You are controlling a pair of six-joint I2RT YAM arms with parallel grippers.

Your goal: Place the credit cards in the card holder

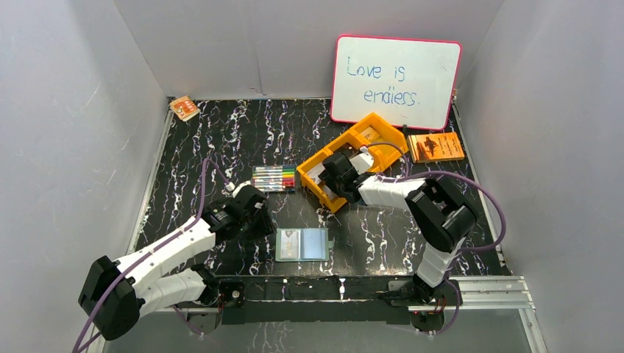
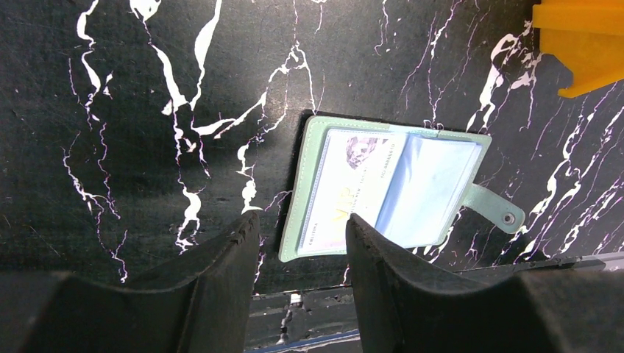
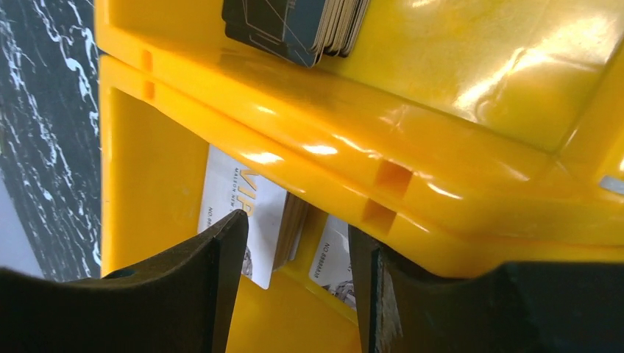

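Note:
The open card holder (image 1: 302,245) lies flat on the table with a card in its left sleeve, also clear in the left wrist view (image 2: 434,191). My left gripper hangs beside it at the upper left, open, with nothing between its fingers. My right gripper is open down at the yellow bin (image 1: 316,158). In that bin, a stack of white VIP cards (image 3: 246,213) stands near the left finger, and another white card (image 3: 331,265) lies behind the right finger. Dark cards (image 3: 279,29) sit in the neighbouring compartment.
A pack of coloured pens (image 1: 272,179) lies left of the bin. An orange book lies at the right, a whiteboard (image 1: 394,77) stands behind, and a small orange packet (image 1: 184,108) sits at the back left. The table's left middle is clear.

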